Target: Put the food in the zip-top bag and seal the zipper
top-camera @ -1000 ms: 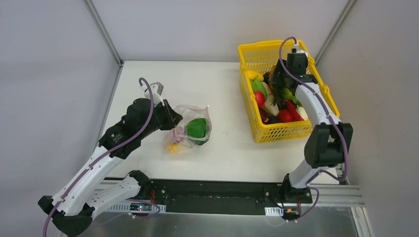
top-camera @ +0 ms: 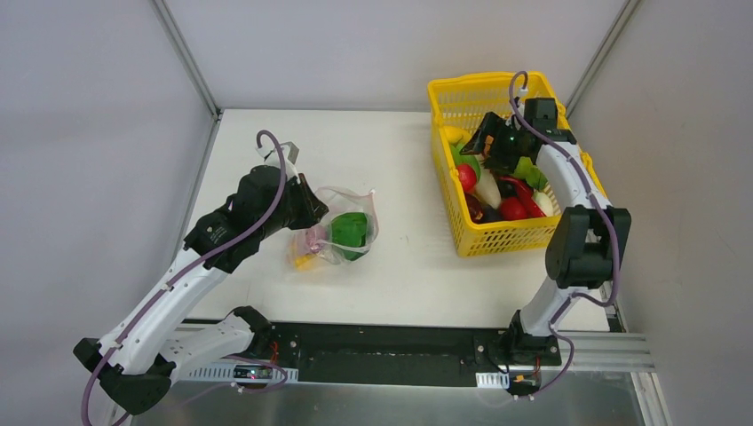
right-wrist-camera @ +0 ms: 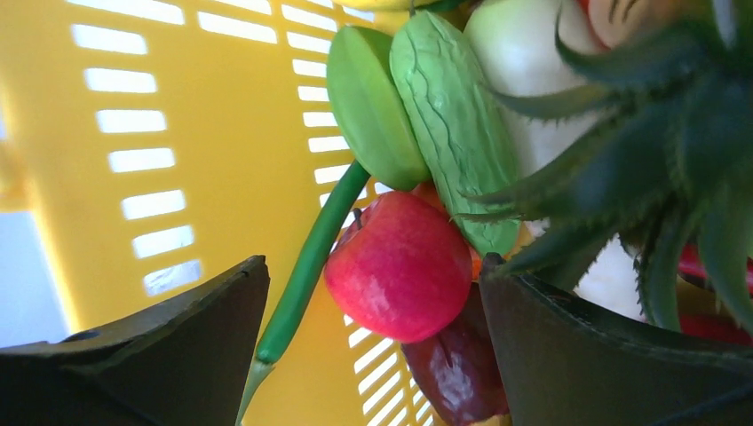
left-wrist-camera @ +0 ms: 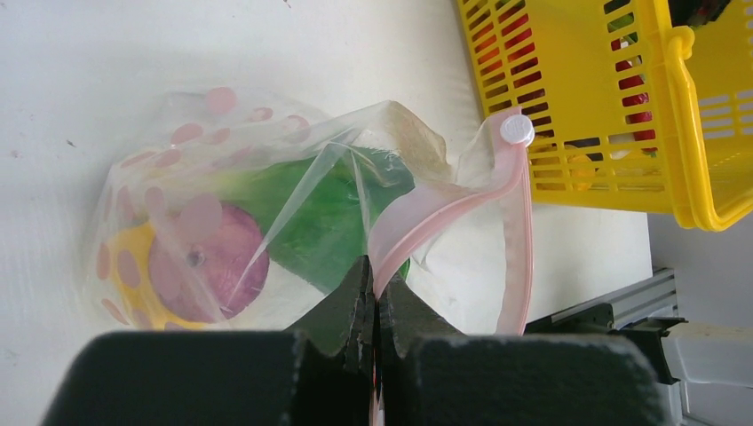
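Observation:
The clear zip top bag (top-camera: 362,206), with pink dots and a pink zip edge, lies on the white table. Through its film show a green vegetable (left-wrist-camera: 302,204), a round purple one (left-wrist-camera: 209,262) and something yellow (left-wrist-camera: 133,244). My left gripper is shut on the bag's pink edge, whose mouth gapes to the right of the fingers. Over the yellow basket (top-camera: 497,240) my right gripper has its fingers apart. A red fruit (right-wrist-camera: 400,266) shows in the gap between them, lower down and not visibly gripped.
Inside the basket are a cucumber (right-wrist-camera: 457,124), a green starfruit-like piece (right-wrist-camera: 373,106), a long green stem (right-wrist-camera: 311,266), a dark eggplant (right-wrist-camera: 457,368) and spiky leaves (right-wrist-camera: 622,169). Basket walls rise close around my right fingers. Table between bag and basket is bare.
My right gripper has swung left over the food. The left arm has shifted slightly.

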